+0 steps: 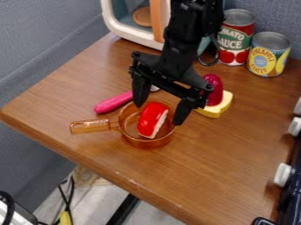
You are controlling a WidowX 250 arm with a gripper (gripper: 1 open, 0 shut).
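Observation:
My black gripper (157, 108) stands open over a copper-coloured pan (143, 142), one finger on each side above it. Inside the pan lies a red and white object (152, 119). The pan's handle (90, 126) points left. Whether either fingertip touches the object or the rim is hard to tell.
A pink utensil (113, 102) lies behind the pan, a yellow piece (214, 109) with a dark red object (214, 86) to its right. Two cans (233, 39) and a toy appliance (121, 16) stand at the back. A black appliance (288, 185) borders the right.

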